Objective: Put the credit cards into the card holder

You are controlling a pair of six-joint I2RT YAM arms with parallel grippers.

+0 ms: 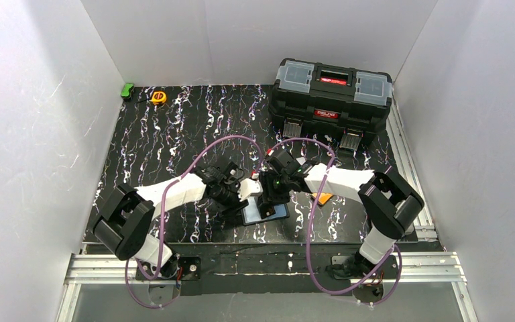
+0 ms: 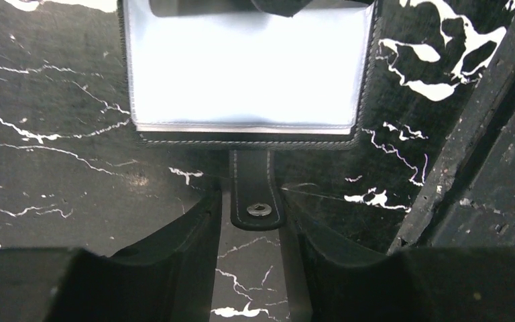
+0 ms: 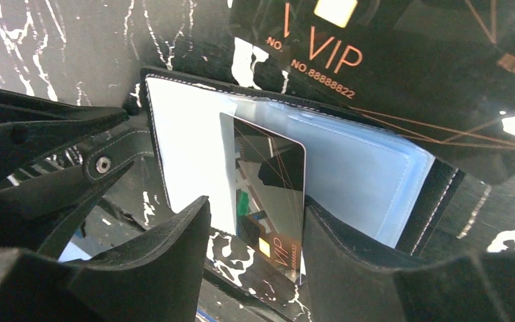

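Observation:
The open card holder (image 1: 250,212), black with pale and bluish sleeves, lies flat near the table's front edge beneath both arms. Its snap strap (image 2: 255,178) runs between the fingers of my left gripper, which stands part open with a narrow gap on one side. A black VIP card (image 3: 268,181) rests at the holder's middle, one edge by the bluish sleeve. My right gripper is open, its fingertips on either side of that card. Another black VIP card (image 3: 375,74) overlaps the holder's upper edge in the right wrist view; the top view hides it.
A large black toolbox (image 1: 332,100) stands at the back right. An orange item (image 1: 322,198) lies right of the holder, partly under the right arm. A yellow tape measure (image 1: 159,98) and a green item (image 1: 127,90) sit back left. The table's left and back-middle areas are otherwise clear.

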